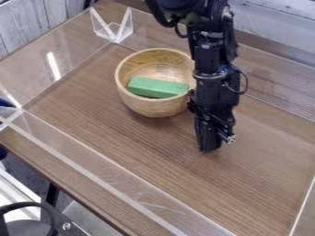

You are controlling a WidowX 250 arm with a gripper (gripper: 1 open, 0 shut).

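The black robot arm reaches down from the top centre to its gripper (pixel 207 141), which is low over the wooden table (pixel 147 180), right of a round wooden bowl (pixel 133 68). A green block (pixel 157 88) lies in the bowl. The gripper looks shut, with nothing visible between its fingers; its tips are dark and hard to make out.
A white wire-like holder (pixel 112 28) stands at the back left, and a black cable (pixel 37 212) is at the lower left edge. The front and right of the table are clear.
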